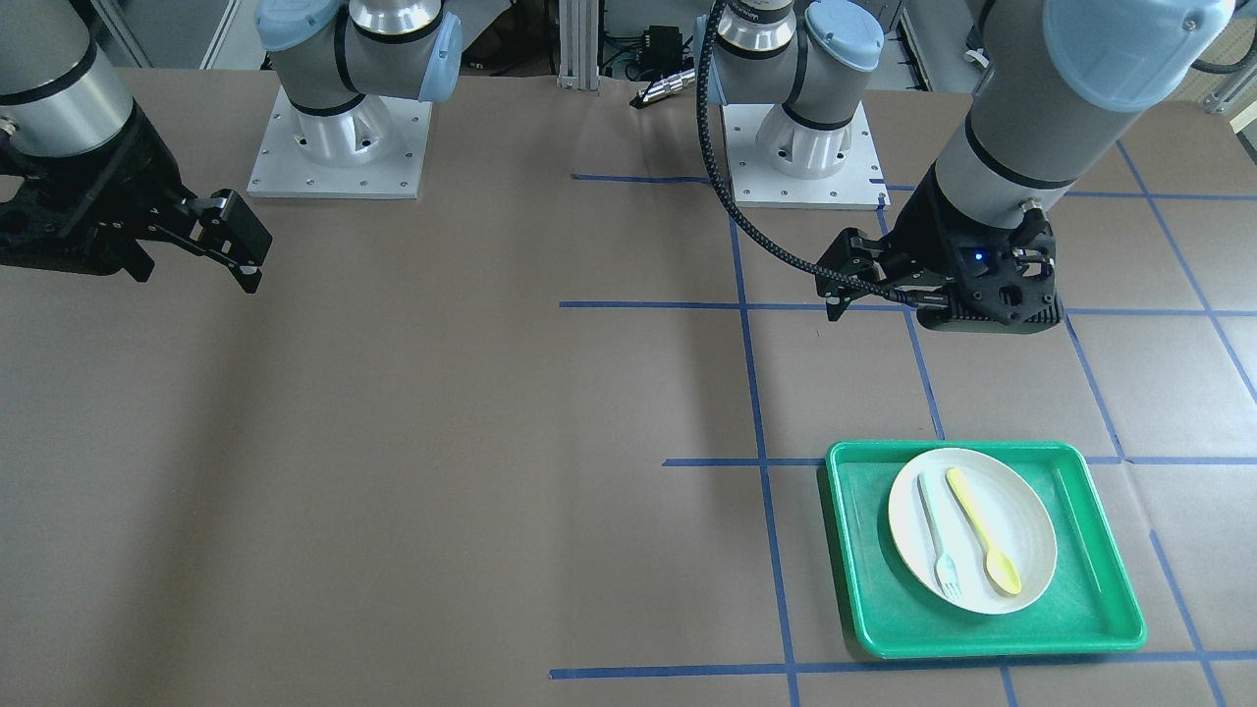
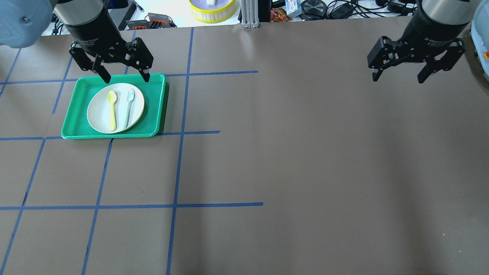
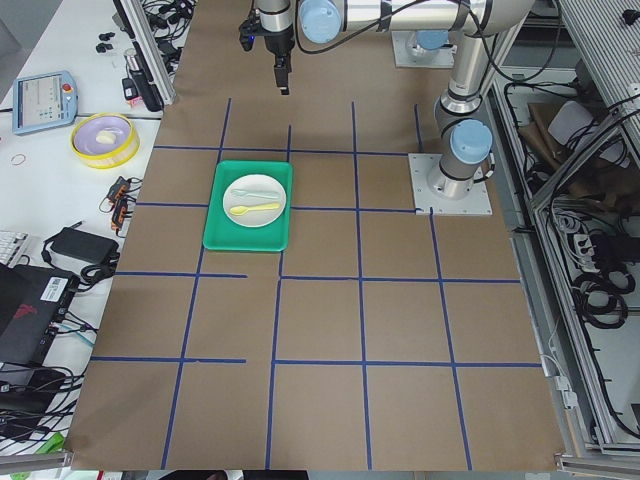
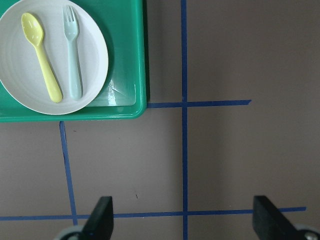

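Note:
A green tray holds a white plate with a yellow spoon and a pale blue fork lying on it. My gripper hangs above the table, near the tray in the top view, with its black fingers spread open and nothing between them. In the wrist view the tray sits at the upper left, ahead of the fingertips.
A second arm's black gripper hangs at the right in the top view. Other arm bases stand along the table's edge in the front view. The brown table is otherwise clear, marked with blue tape lines.

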